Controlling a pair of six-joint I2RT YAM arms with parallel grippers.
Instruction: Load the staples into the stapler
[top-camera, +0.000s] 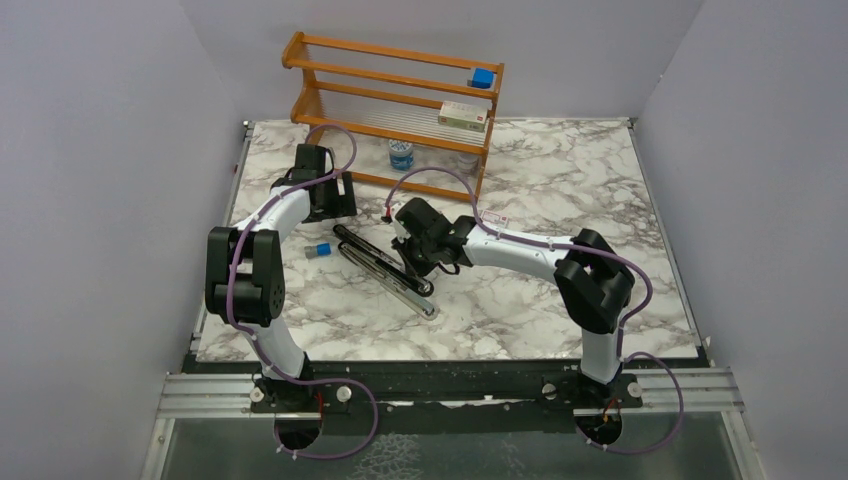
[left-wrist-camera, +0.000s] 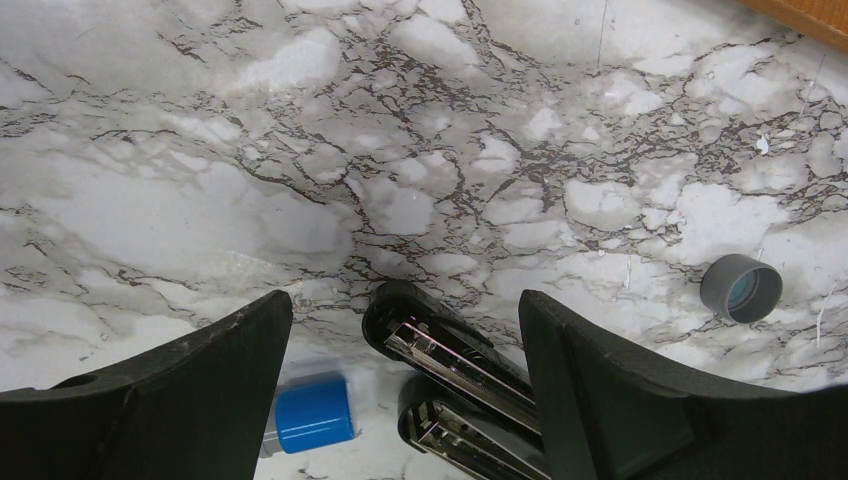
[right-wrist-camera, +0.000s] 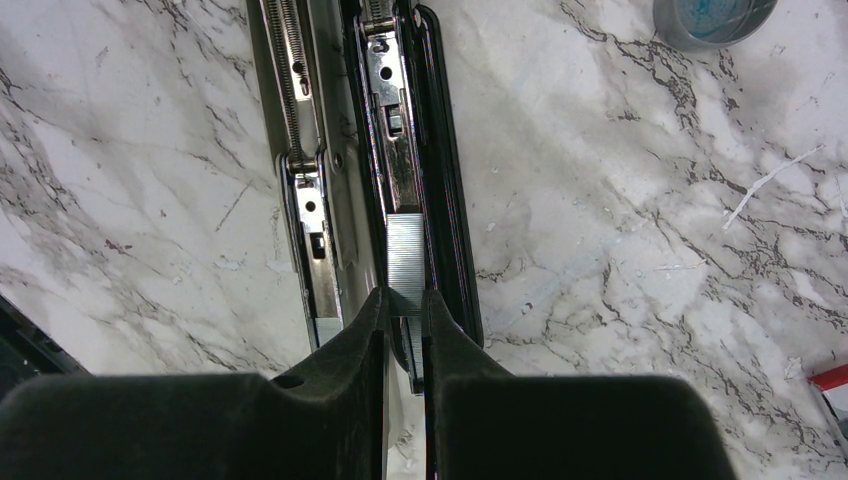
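Note:
A black stapler (top-camera: 375, 248) lies opened out flat, its silvery magazine channel (right-wrist-camera: 399, 170) facing up. My right gripper is shut on a strip of staples (right-wrist-camera: 405, 255), which lies lined up along that channel, just below the metal pusher. Whether the strip is fully seated in the channel cannot be told. Alongside lies a second, greyish opened stapler (right-wrist-camera: 312, 215), with a short light strip (right-wrist-camera: 328, 328) near the end of its channel. My left gripper stands open above the staplers' far left ends, nothing between its fingers.
Left of the staplers lies a small blue-and-grey object (left-wrist-camera: 315, 413). A wooden rack (top-camera: 390, 130) stands at the back, holding a box (top-camera: 462, 115) and small containers. A grey cup (left-wrist-camera: 741, 289) sits near the rack. Marble tabletop is clear at the right front.

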